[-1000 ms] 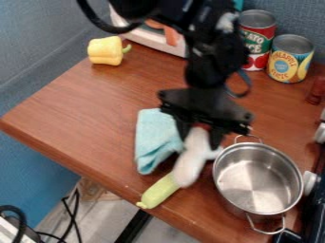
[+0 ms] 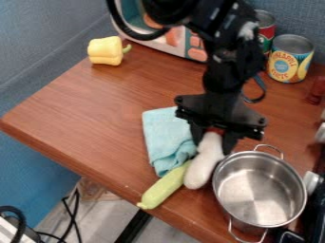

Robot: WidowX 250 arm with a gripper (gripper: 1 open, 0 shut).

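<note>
My black gripper (image 2: 214,131) is low over the table, just left of and behind a steel pot (image 2: 259,195), around the upper end of a white oblong vegetable (image 2: 202,165). Whether its fingers are closed on it is hidden. A light blue cloth (image 2: 166,140) lies to the left, with a pale green zucchini-like vegetable (image 2: 164,189) below it.
A yellow pepper (image 2: 106,51) sits at the back left. Cans (image 2: 291,58) and a red bottle (image 2: 317,92) stand at the back right. The left part of the wooden table (image 2: 89,114) is otherwise clear, up to its edge.
My gripper has shifted slightly over the last second, and the white vegetable now lies a little further right and more upright in view, close against the pot.
</note>
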